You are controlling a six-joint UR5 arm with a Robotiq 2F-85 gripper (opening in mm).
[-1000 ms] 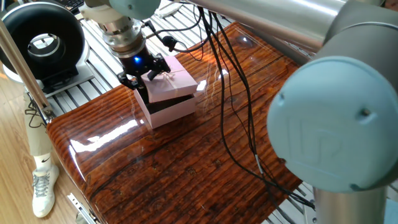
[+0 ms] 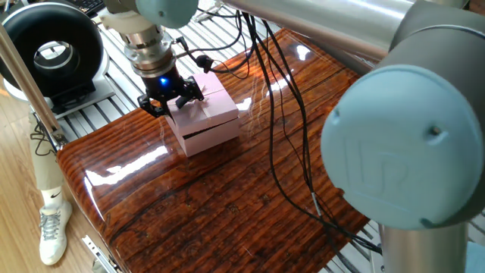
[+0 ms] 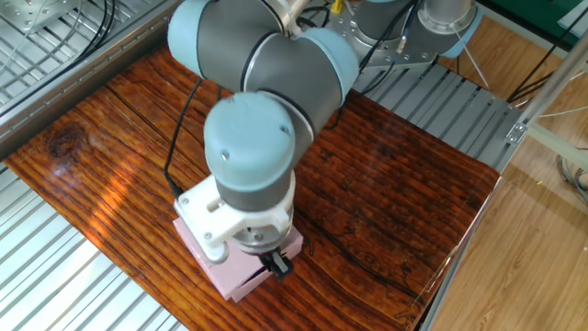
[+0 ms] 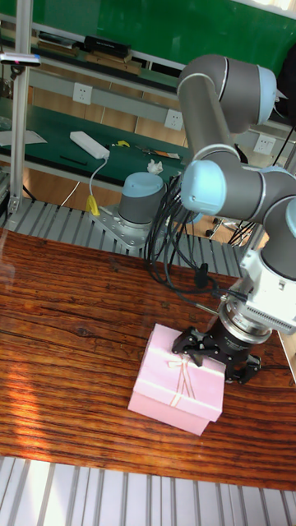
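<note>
A pink box point(image 2: 211, 141) stands on the glossy wooden table, its pink lid point(image 2: 210, 106) sitting slightly askew on top. A thin dark gap shows between lid and box along the near side in exterior view 1. In exterior view 3 the lid point(image 4: 182, 376) carries a ribbon bow. My black gripper point(image 2: 173, 108) is at one edge of the lid, with one finger over its top. Whether the fingers are closed on the lid's edge is not clear. The arm covers much of the box in exterior view 2, where only part of the pink lid point(image 3: 204, 255) shows.
Around the box the wooden table point(image 2: 220, 205) is mostly bare. Black cables point(image 2: 274, 144) hang from the arm over the table. A black ring-shaped device point(image 2: 54, 53) stands beyond the table's edge, and a person's shoe point(image 2: 53, 233) is on the floor.
The gripper has moved down a little. The lid, raised and tilted before with a wide opening under it, is now lower, leaving only a narrow gap.
</note>
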